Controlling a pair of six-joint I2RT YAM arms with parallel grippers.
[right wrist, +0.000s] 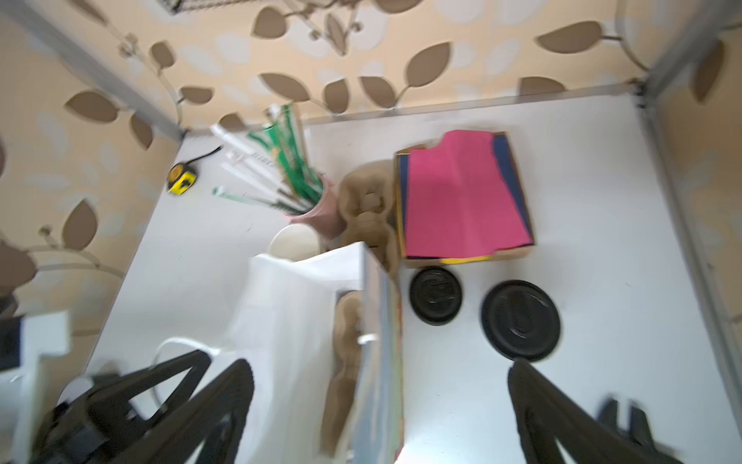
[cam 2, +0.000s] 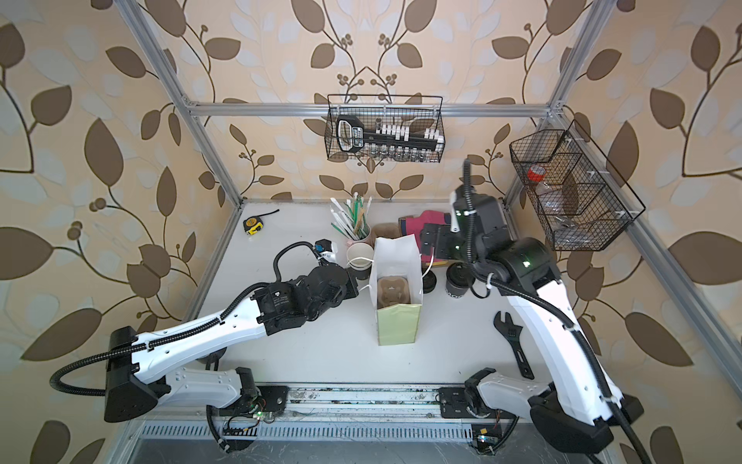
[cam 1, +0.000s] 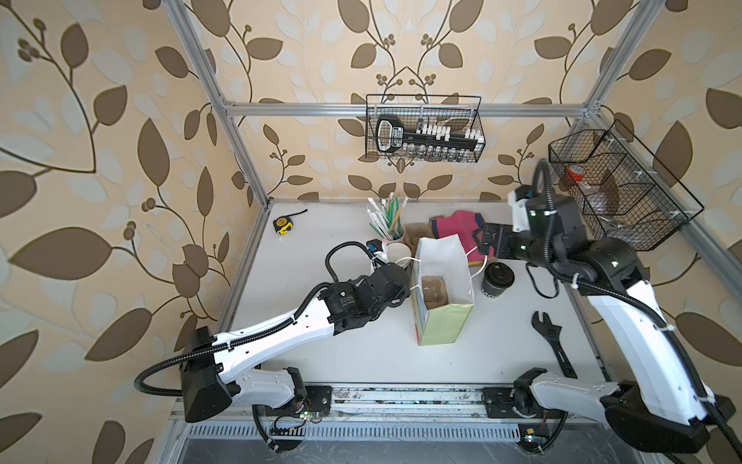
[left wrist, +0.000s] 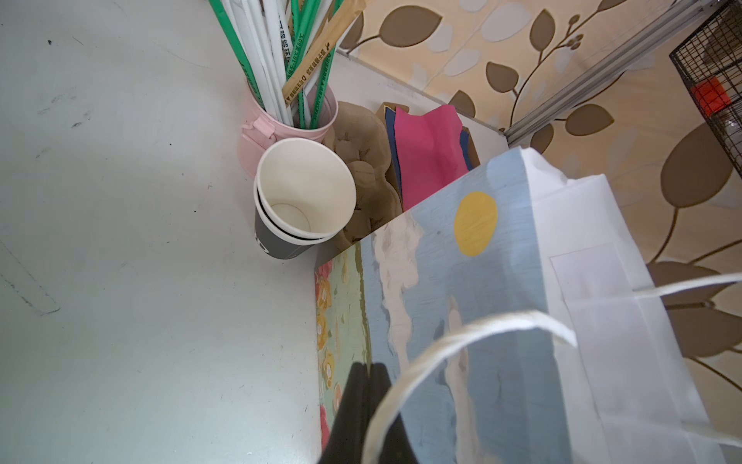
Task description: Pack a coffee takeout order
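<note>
An upright paper bag [cam 2: 398, 326] stands mid-table, its mouth open and a brown cardboard cup holder [cam 2: 394, 290] inside. My left gripper is shut against the bag's painted side; a white rope handle [left wrist: 456, 340] crosses in front of its fingers, and I cannot tell whether they pinch it. Open and empty, my right gripper hangs above and right of the bag. A black lidded cup [cam 1: 497, 278] stands on the table to the bag's right, beside a smaller black lid [right wrist: 435, 295].
Behind the bag are stacked paper cups [left wrist: 305, 193], a pink pot [left wrist: 259, 131] of straws, another cardboard holder [right wrist: 367, 201] and pink napkins [right wrist: 463, 193] in a box. A wrench [cam 1: 552, 340] lies at right, a tape measure [cam 1: 283, 225] at far left. The front-left table is clear.
</note>
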